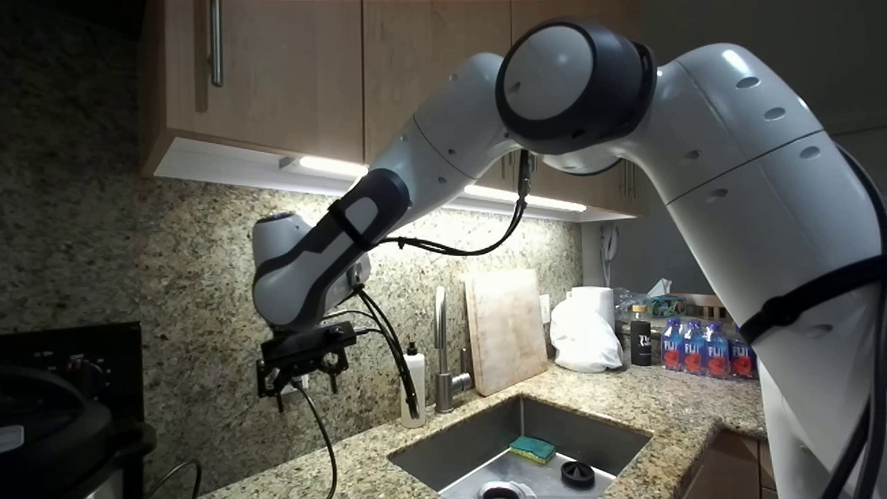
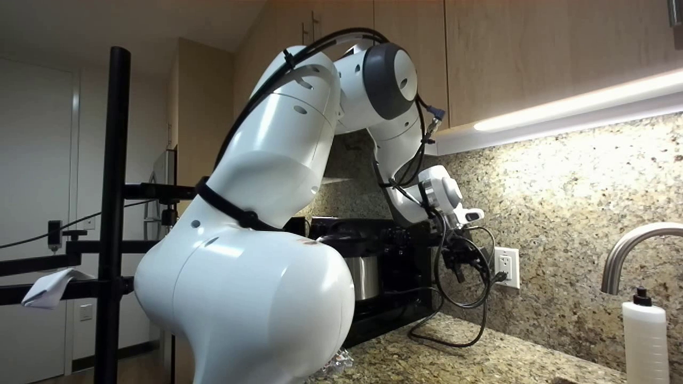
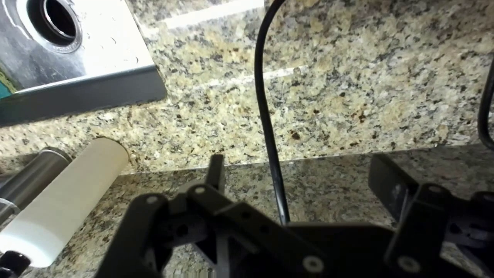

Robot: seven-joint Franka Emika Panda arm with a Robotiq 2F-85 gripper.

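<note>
My gripper is open, its two dark fingers (image 3: 215, 172) spread wide in the wrist view. A black cable (image 3: 264, 92) runs through the gap between them as seen there, without being clamped. In exterior view 1 the gripper (image 1: 308, 391) hangs in front of the granite backsplash, covering most of the wall outlet. Exterior view 2 shows the white outlet (image 2: 506, 259) with a black plug (image 2: 499, 277) at its lower part, just right of the gripper. The plug itself is hidden behind the gripper in the wrist view.
A white bottle (image 1: 414, 387) and the faucet (image 1: 441, 349) stand right of the gripper, behind the sink (image 1: 549, 413). A black cooker (image 1: 50, 424) occupies the left. Cabinets (image 1: 266, 75) overhang the counter. Bare counter (image 3: 370, 92) lies left of the sink.
</note>
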